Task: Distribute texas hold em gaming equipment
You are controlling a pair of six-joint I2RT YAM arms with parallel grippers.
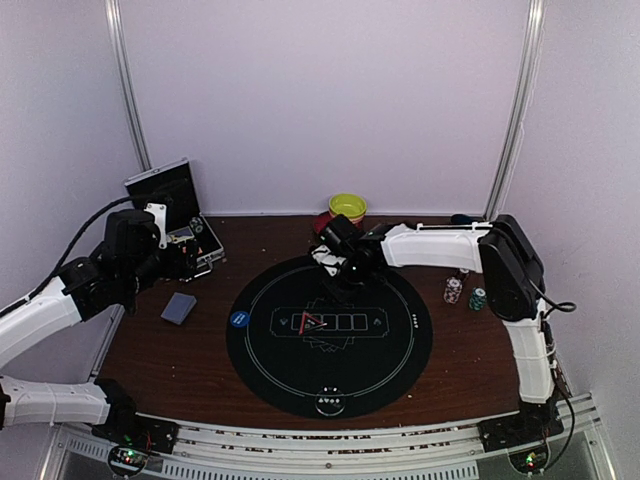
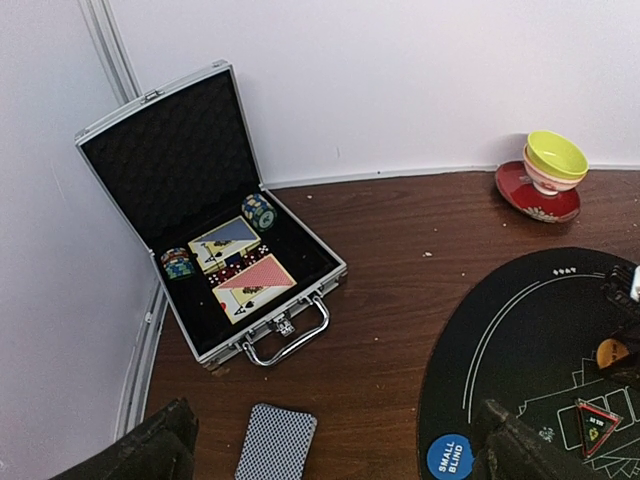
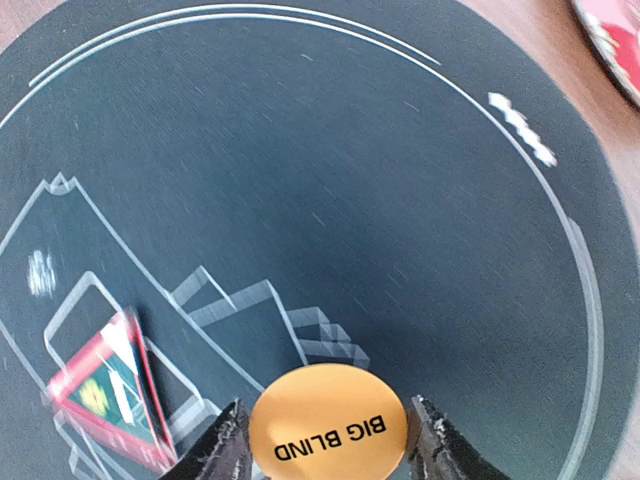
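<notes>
In the right wrist view, my right gripper is shut on the yellow-orange BIG BLIND disc (image 3: 328, 410), held above the round black poker mat (image 3: 300, 150). A triangular red-edged piece (image 3: 115, 385) lies on the mat's printed card boxes. The blue SMALL BLIND disc (image 2: 450, 456) rests at the mat's left side. My left gripper stands open at the left, nothing between its fingers. Below it in the top view lies a grey-blue card deck (image 2: 275, 440) on the wood. The open silver case (image 2: 335, 268) holds cards, dice and chips.
A yellow-green bowl (image 1: 348, 206) stacked on a red dish stands behind the mat. Chip stacks (image 1: 453, 290) stand to the mat's right, partly near the right arm. Bare wooden table (image 1: 165, 370) lies free at the front left.
</notes>
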